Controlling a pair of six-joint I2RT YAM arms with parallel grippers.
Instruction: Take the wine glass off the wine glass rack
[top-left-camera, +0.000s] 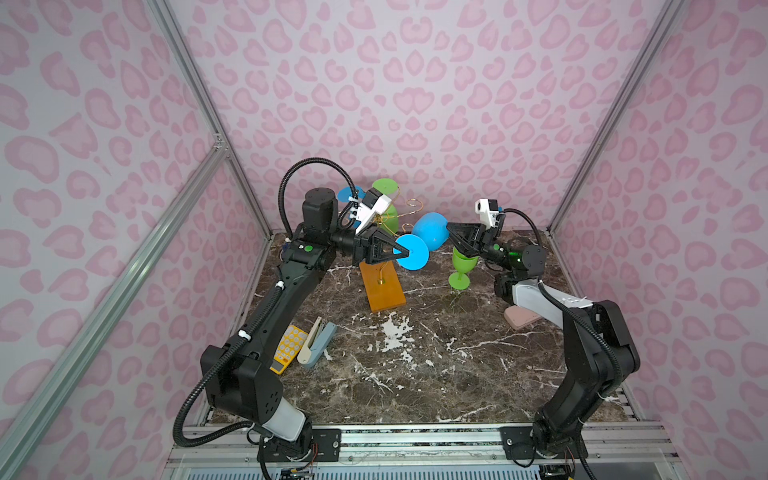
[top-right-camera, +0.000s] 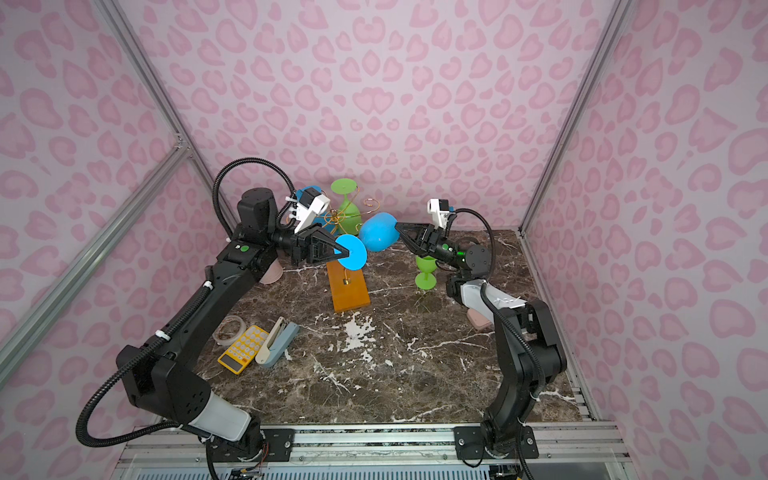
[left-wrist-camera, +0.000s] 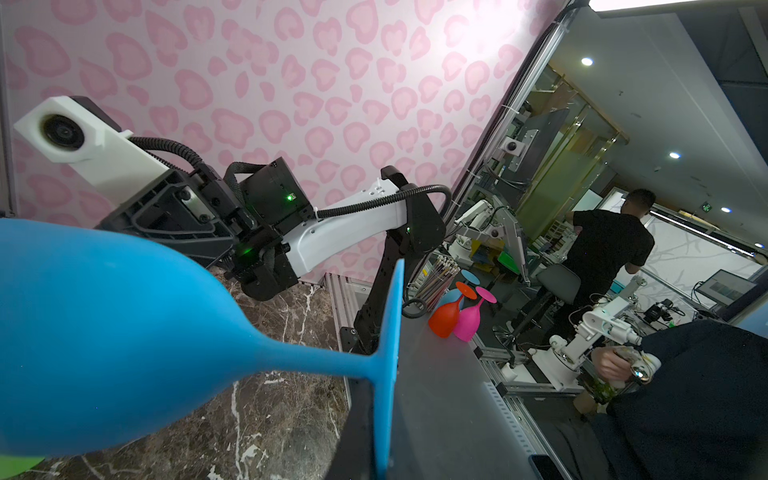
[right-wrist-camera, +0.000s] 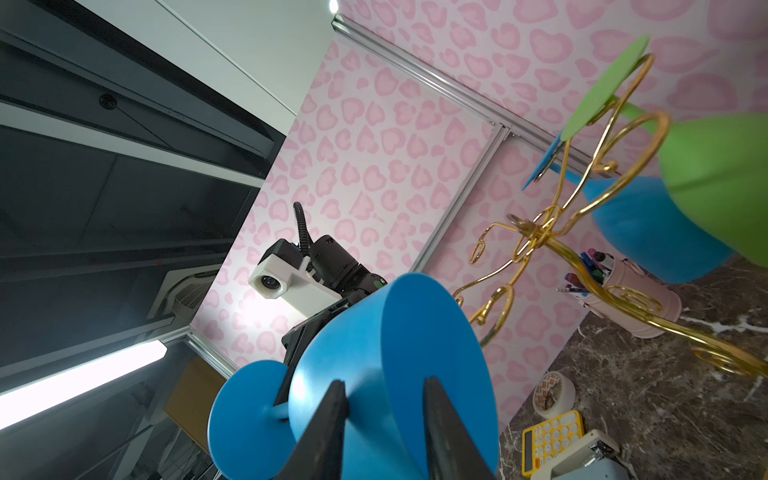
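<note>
A blue wine glass (top-left-camera: 430, 231) is held on its side in the air, off the gold rack (right-wrist-camera: 541, 233). My left gripper (top-left-camera: 393, 249) is shut at its stem end, with a finger across the front of the round foot (top-left-camera: 415, 254). My right gripper (top-right-camera: 402, 229) is at the bowl's rim, part open, its fingertips either side of the rim in the right wrist view; whether they touch it is unclear. Another blue glass (right-wrist-camera: 640, 224) and a green glass (right-wrist-camera: 716, 184) hang on the rack, which stands on an orange base (top-left-camera: 382, 288).
A green glass (top-left-camera: 459, 280) stands below my right gripper. A calculator (top-left-camera: 287, 349), a stapler (top-left-camera: 318, 342) and a tape roll (top-right-camera: 229, 328) lie front left; a pink object (top-left-camera: 520, 316) lies at right. The front middle of the marble surface is clear.
</note>
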